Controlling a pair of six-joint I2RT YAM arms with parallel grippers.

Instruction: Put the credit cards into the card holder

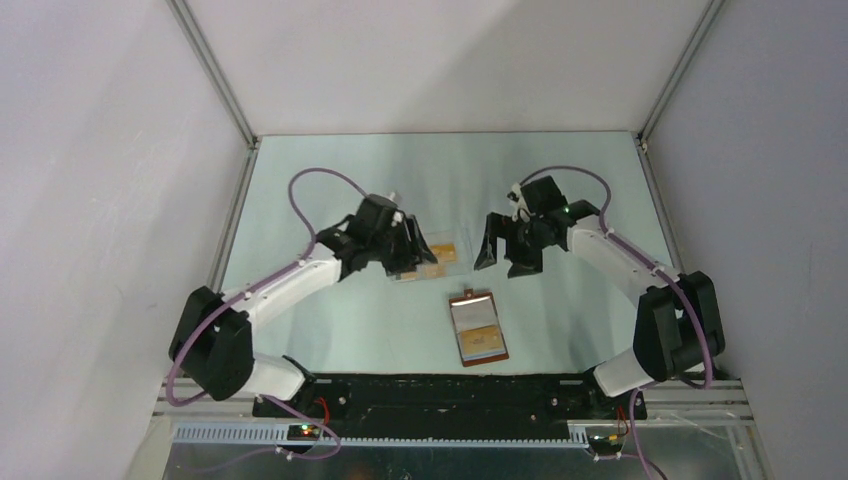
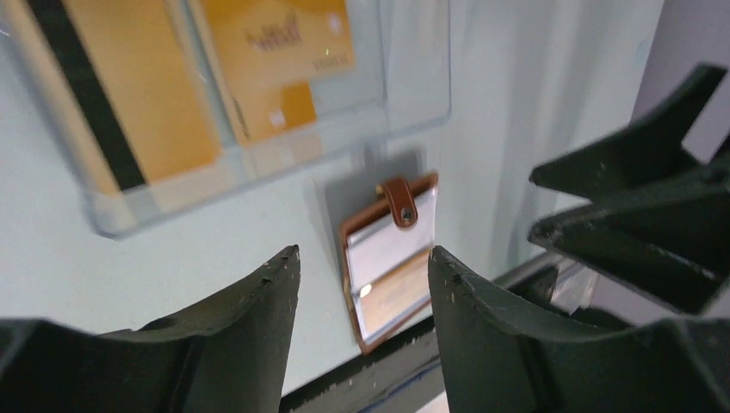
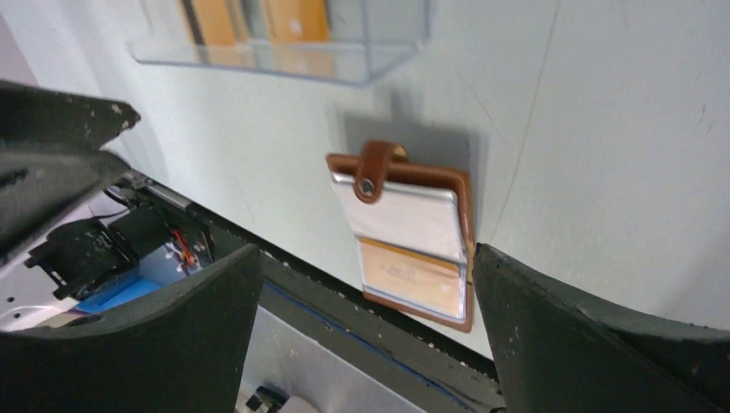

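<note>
A brown-edged card holder (image 1: 478, 328) lies on the table near its front edge, with a pale upper pocket and a yellowish card showing in its lower part. Its brown strap tab (image 3: 371, 170) faces the back. Orange-yellow cards (image 2: 275, 52) lie in a clear tray (image 2: 181, 191) behind the holder. Above the tray's left part my left gripper (image 1: 408, 258) hangs open, covering some of the tray from above. My right gripper (image 1: 508, 256) stands open to the right of the tray, up and back from the holder. Nothing is between either gripper's fingers.
The dark front rail (image 1: 450, 400) runs just in front of the holder. Bare table (image 1: 340, 310) lies to the left, and the back of the table is clear. White walls close off the sides and back.
</note>
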